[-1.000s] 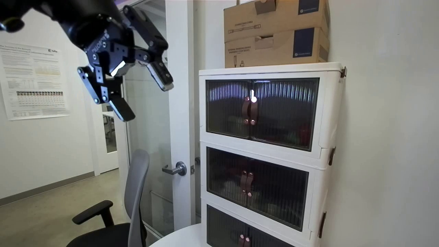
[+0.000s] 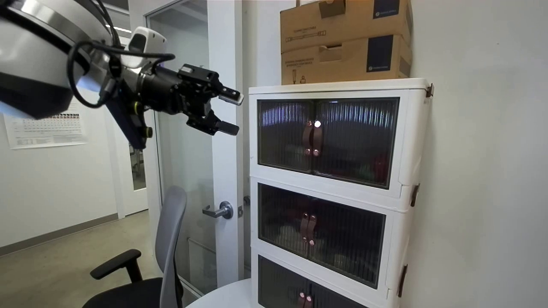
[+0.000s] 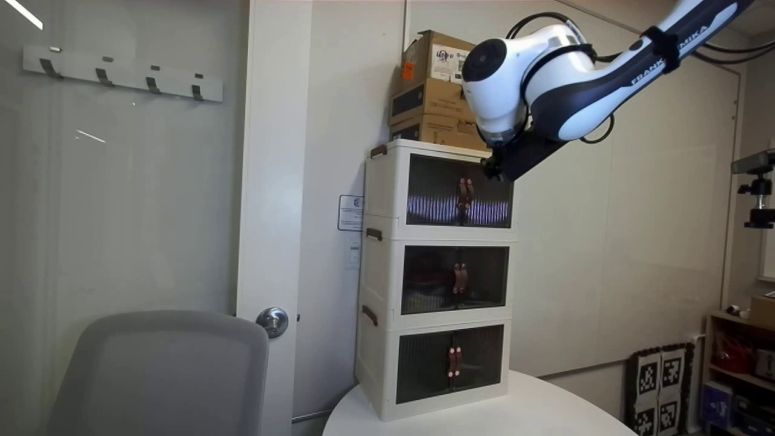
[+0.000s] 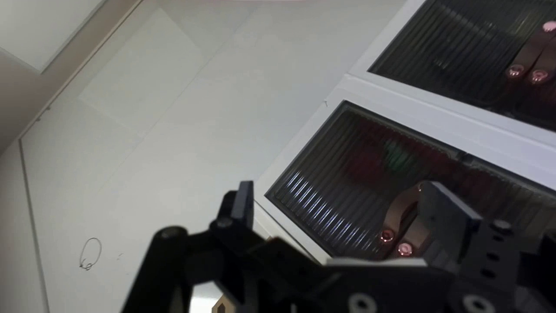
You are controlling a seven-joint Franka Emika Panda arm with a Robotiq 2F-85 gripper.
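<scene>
A white cabinet (image 2: 336, 93) of three stacked units has dark ribbed doors, all shut. Brown strap handles (image 2: 317, 139) meet at the middle of the top unit's doors. My gripper (image 2: 231, 113) stands open in front of the top unit, off to the left in exterior view 1, its fingers apart with nothing between them. In the wrist view the top unit's handles (image 4: 398, 208) appear near the right finger (image 4: 448, 216), which partly overlaps them; whether they touch cannot be told there, but exterior view 1 shows a gap.
Cardboard boxes (image 2: 343, 57) are piled on the cabinet. It stands on a round white table (image 3: 541, 407). An office chair (image 3: 167, 374) and a glass door are to one side; a wall is close on the other.
In exterior view 1 my gripper has moved right towards the top unit and turned, so its fingers now point at the cabinet. The cabinet doors have stayed shut.
</scene>
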